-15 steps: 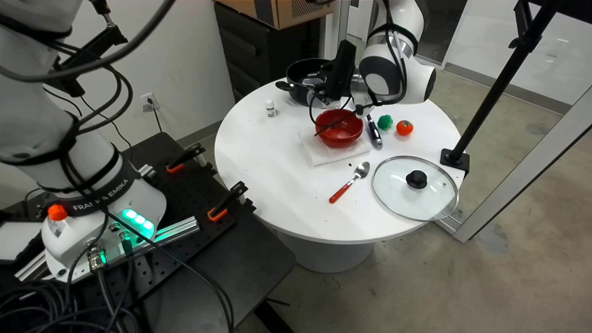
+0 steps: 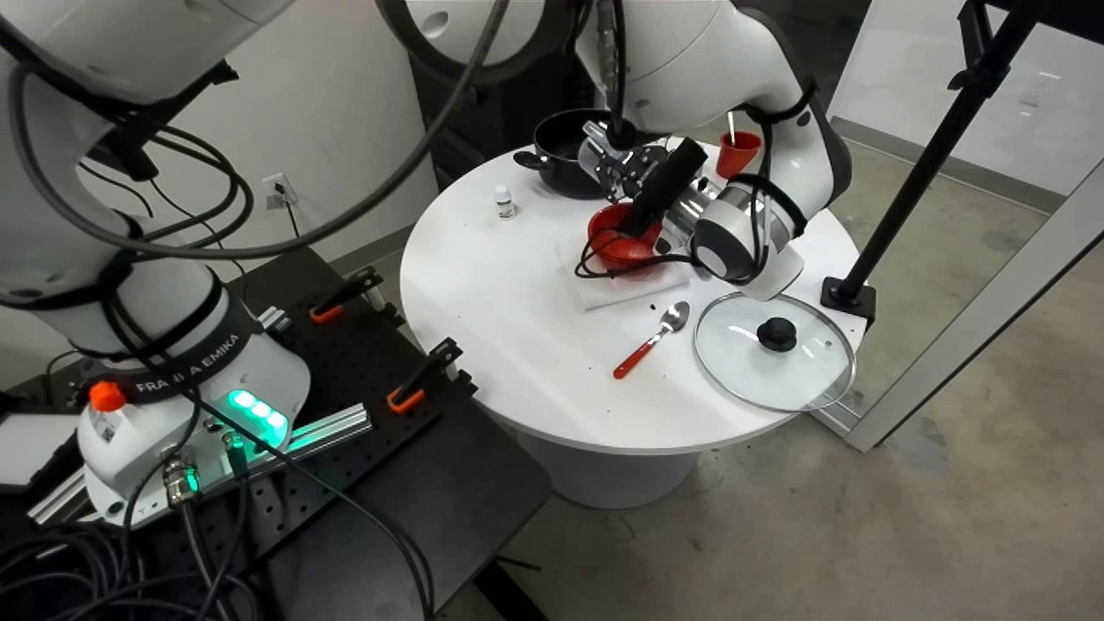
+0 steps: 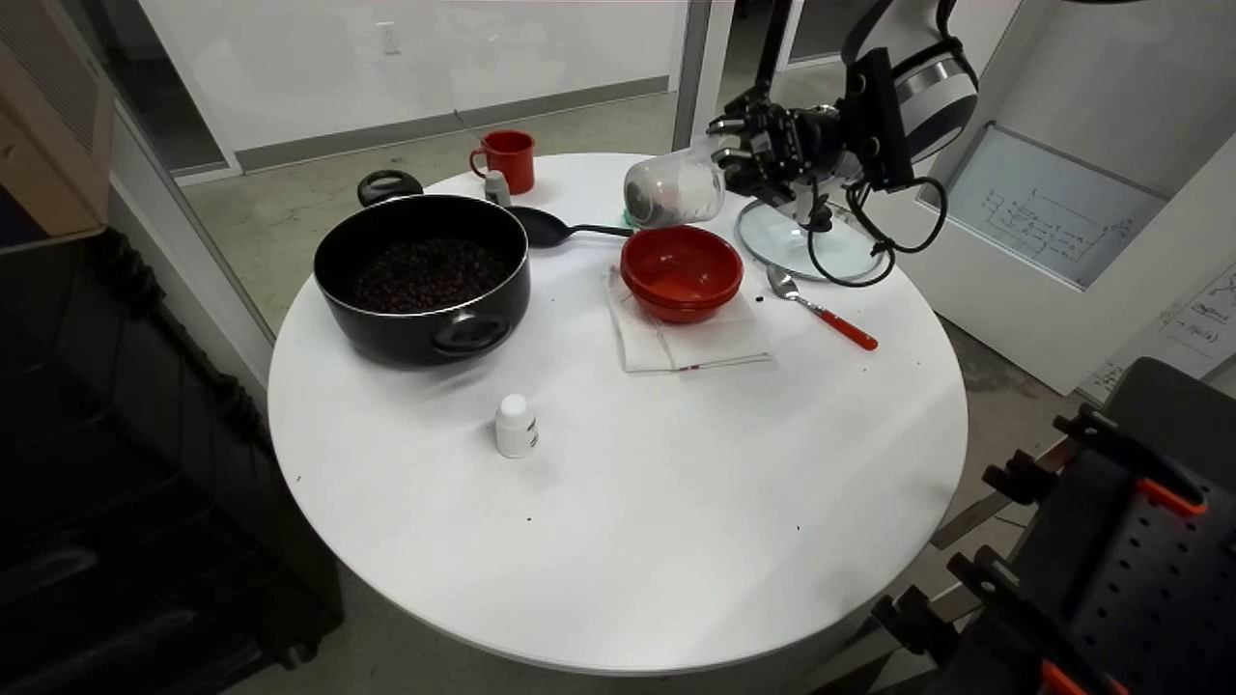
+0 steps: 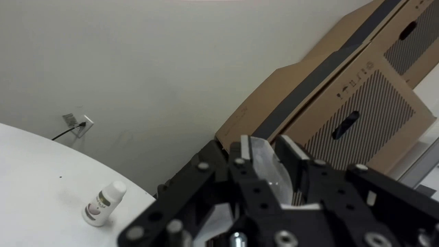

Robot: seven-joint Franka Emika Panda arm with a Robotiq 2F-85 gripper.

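A clear, see-through container (image 3: 674, 191) is held tipped on its side, with my gripper (image 3: 727, 156) shut on its wall. In the wrist view, part of its translucent wall (image 4: 269, 164) shows between the fingers. The black pot (image 3: 423, 272) at the left of exterior view 2 has dark beans in it; the container is to the right of the pot, apart from it. Stacked red bowls (image 3: 681, 272) sit on a folded white cloth (image 3: 695, 349), just in front of the container in that view. Whether anything is inside the container I cannot tell.
A black ladle (image 3: 545, 226) lies behind the bowls, and a red mug (image 3: 510, 160) stands at the far edge. The glass lid (image 2: 776, 352) and red-handled spoon (image 2: 652, 340) lie to one side. A white bottle (image 3: 516, 427) stands alone; the table's front is clear.
My arm has swung and the wrist has turned, moving the gripper from beside the pot toward the bowls. The arm now covers the tomato and green vegetable; the red mug has come into sight.
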